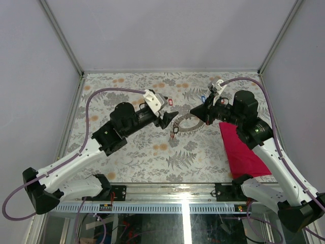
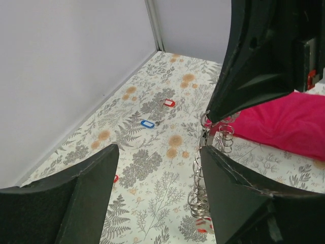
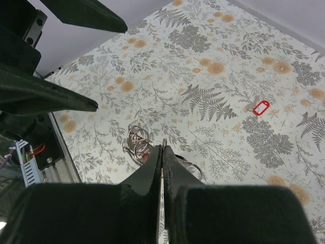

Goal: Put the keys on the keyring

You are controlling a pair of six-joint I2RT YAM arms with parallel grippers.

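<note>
The wire keyring coil (image 1: 179, 122) hangs in a curve from my right gripper (image 1: 192, 111). In the left wrist view, the right gripper's tip is shut on the upper loops of the coil (image 2: 198, 175). A red and white piece (image 2: 204, 224) shows at its lower end, partly hidden. My left gripper stands open beside the coil, with nothing held between its fingers; one finger overlaps the coil in view. On the table lie a red-tagged key (image 2: 169, 102) and a blue-tagged key (image 2: 148, 124). The right wrist view shows the red tag (image 3: 261, 108) with its key.
A red cloth (image 1: 240, 150) covers the right side of the table. Another bit of red (image 2: 116, 178) peeks out beside a left finger. The floral tabletop (image 1: 127, 168) is clear at the front left. Walls enclose the sides and back.
</note>
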